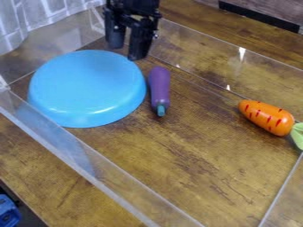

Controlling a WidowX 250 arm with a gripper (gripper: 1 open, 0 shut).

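The black gripper (pixel 127 40) hangs at the top centre of the camera view, its two fingers apart, above the back of a blue round disc (pixel 85 87). A purple toy (pixel 160 85) with a teal end lies just right of the disc, below and to the right of the gripper. An orange toy carrot (pixel 265 116) with green leaves lies at the right. I see nothing between the fingers.
Clear plastic walls (pixel 83 173) surround the wooden surface (pixel 196 164). A blue object (pixel 6 211) shows at the lower left corner. The wood at lower middle and right is bare.
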